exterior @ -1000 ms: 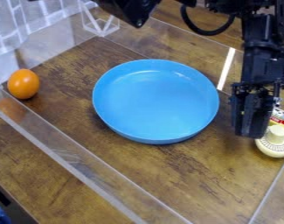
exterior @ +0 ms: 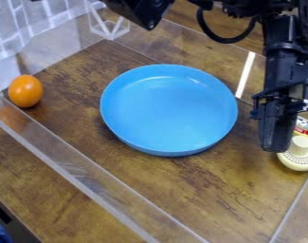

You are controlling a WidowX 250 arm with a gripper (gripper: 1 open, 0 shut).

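Note:
My gripper (exterior: 278, 128) hangs at the right edge of the camera view, pointing down, shut, with nothing visible between its fingers. Just below and behind its tips is a cream round object with a knob (exterior: 297, 159), beside a small red and yellow item that is partly hidden. Whether the fingertips touch either one I cannot tell. A large blue plate (exterior: 168, 108) lies to the left of the gripper on the wooden surface.
An orange ball (exterior: 26, 91) sits at the far left by the clear wall. The wooden floor (exterior: 182, 190) in front of the plate is bare, bounded by transparent walls.
The gripper has shifted very slightly over the last second; nothing else has visibly changed.

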